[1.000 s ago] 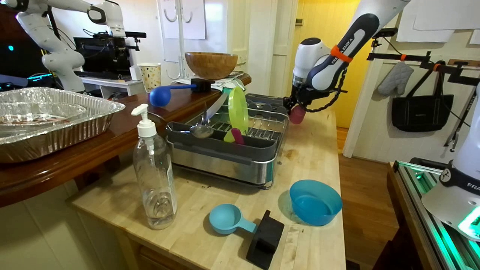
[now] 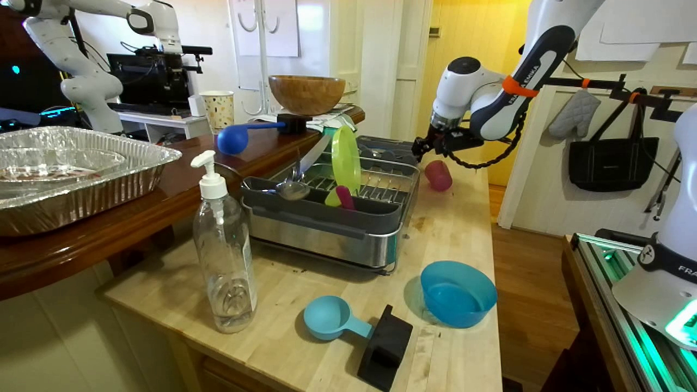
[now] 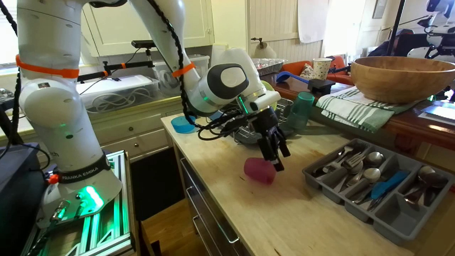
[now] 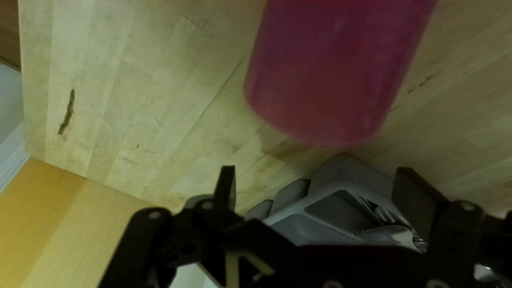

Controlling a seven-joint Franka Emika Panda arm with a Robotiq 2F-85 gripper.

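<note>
A pink cup (image 3: 258, 170) lies on its side on the wooden counter, its far surface partly behind my fingers in exterior view 2. In exterior view 1 the same cup (image 2: 438, 176) shows just right of and below the gripper (image 2: 421, 151). My gripper (image 3: 280, 158) is tilted downward beside the cup. The wrist view shows its fingers (image 4: 226, 187) well apart, with the gripper open and no object held. There the cup (image 4: 331, 72) is beyond the fingertips, cut off by the top edge.
A grey cutlery tray (image 3: 314, 181) full of utensils lies near the cup. Behind the gripper stand a dish rack (image 2: 326, 225) and a teal cup (image 3: 301, 111). A blue bowl (image 2: 457, 294) sits by the counter's edge. Bare counter (image 3: 290, 222) extends in front.
The arm has swung to the right in exterior view 1 and its wrist has tilted. The pink cup, formerly close under the gripper, now appears slightly farther right.
</note>
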